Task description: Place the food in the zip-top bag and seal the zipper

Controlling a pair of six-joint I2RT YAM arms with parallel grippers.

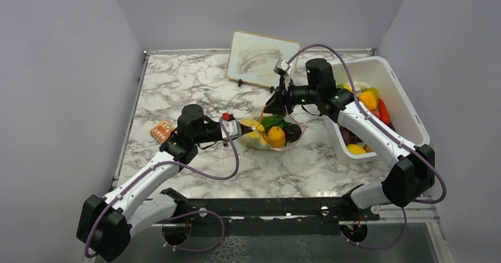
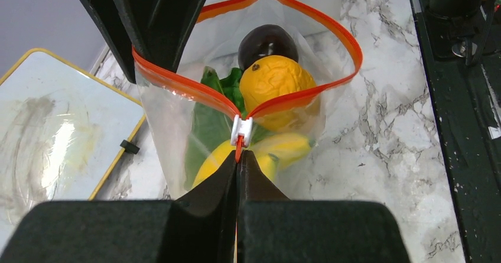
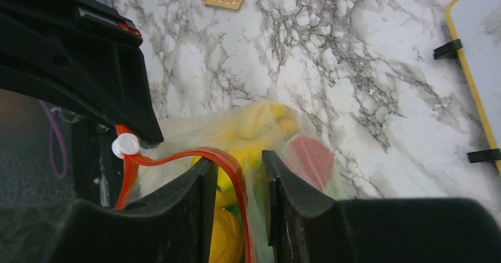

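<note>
The clear zip top bag [image 2: 168, 121] lies in the middle of the table, its orange-edged mouth [image 2: 348, 47] spread wide. Inside are yellow food [image 2: 286, 148], an orange round fruit [image 2: 275, 83], a dark round fruit [image 2: 266, 44] and green leaves [image 2: 221, 85]. My left gripper is shut on the orange zipper's end, just behind the white slider [image 2: 241, 130]. At the far edge of the mouth, my right gripper is part open. The orange zipper strip [image 3: 233, 168] runs between its parted fingers.
To the right, a white bin [image 1: 422, 134] holds more play food. A whiteboard [image 1: 260, 56] stands at the back, close behind the right gripper. A small orange notebook [image 1: 161, 130] lies at left. Table in front of the bag is clear.
</note>
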